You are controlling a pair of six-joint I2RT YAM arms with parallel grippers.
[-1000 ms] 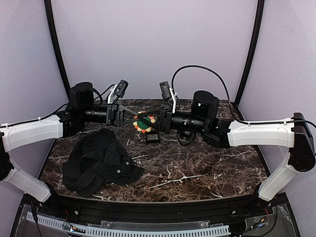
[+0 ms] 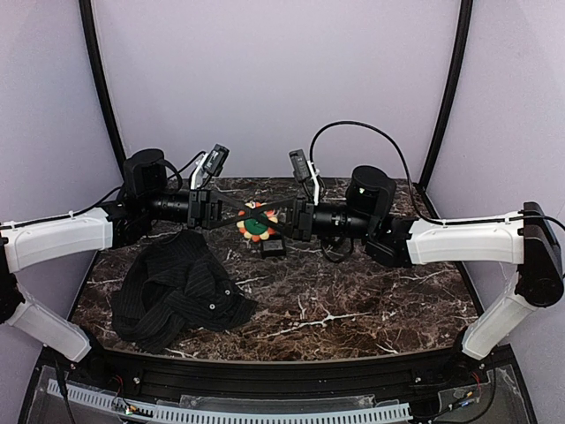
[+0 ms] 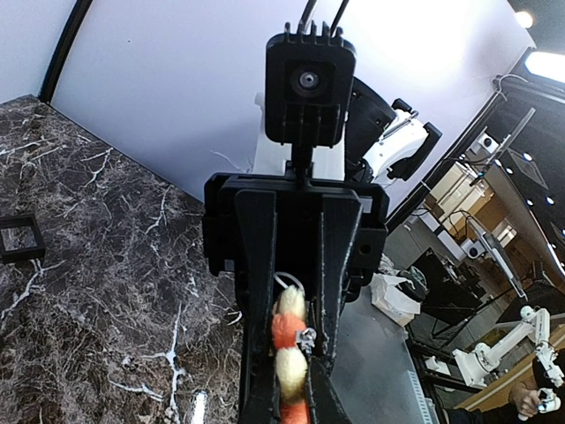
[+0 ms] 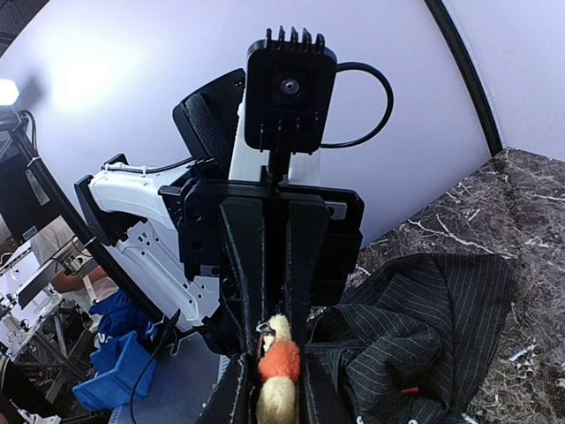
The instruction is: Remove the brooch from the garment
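Observation:
The brooch, a flower with cream and orange petals and a green centre, is held in the air between both grippers, clear of the garment. My left gripper and my right gripper face each other and are both shut on it; their fingers overlap in the top view. Both wrist views show the petals edge-on between the fingers, with a small metal clasp beside them. The dark pinstriped garment lies crumpled on the left of the marble table.
A small black square frame lies on the table beneath the brooch, towards the middle. The right part of the table is clear. Walls close the back and both sides.
My right gripper has moved slightly to the front and right since about a second ago. The left gripper and the garment have not visibly moved.

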